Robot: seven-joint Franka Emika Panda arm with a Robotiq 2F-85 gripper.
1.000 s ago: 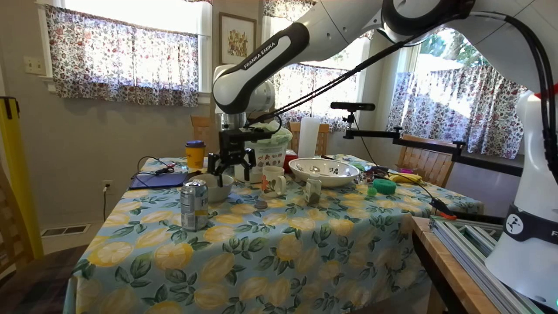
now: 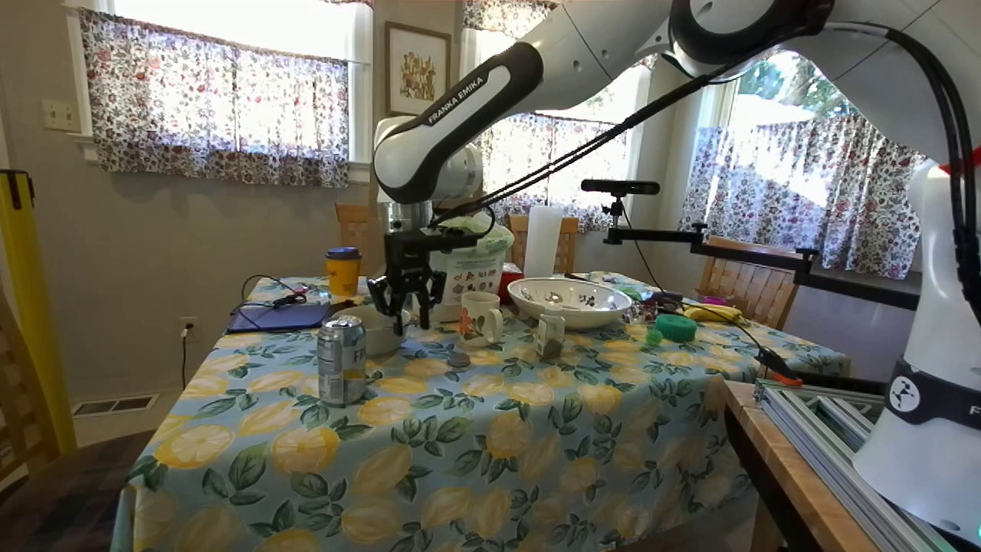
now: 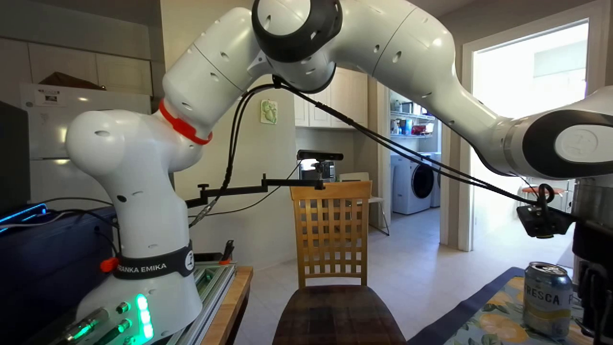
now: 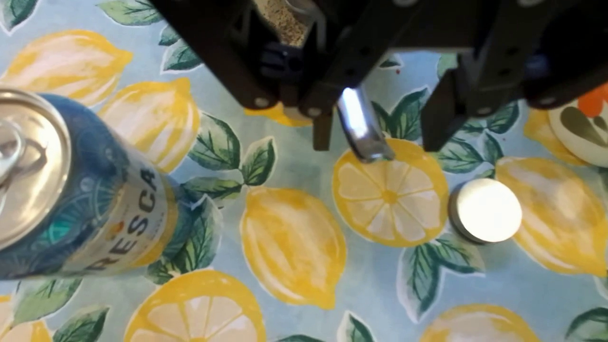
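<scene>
My gripper is part open, its two dark fingertips apart and pointing down. Between them in the wrist view shows a shiny metal handle point(image 4: 362, 125), with clear space on its right side; whether the left finger touches it I cannot tell. Beyond the fingers lies brown grainy stuff point(image 4: 280, 20), mostly hidden by the gripper. In exterior view 1 the gripper point(image 2: 413, 320) hangs at the right edge of a pale bowl point(image 2: 384, 344). A Fresca can point(image 4: 114, 205) stands left of the fingers, and a pale round disc point(image 4: 488, 210) lies to their right.
A decorated mug point(image 2: 477, 320) stands right of the gripper, with a small bottle point(image 2: 549, 335) and a wide white bowl point(image 2: 575, 317) farther right. Behind are a white bin point(image 2: 470, 267) and a yellow cup point(image 2: 342, 273). Front table space is clear.
My gripper has come slightly lower, and its fingers have drawn closer together than they were a second ago. The can, bowl and mug have stayed put.
</scene>
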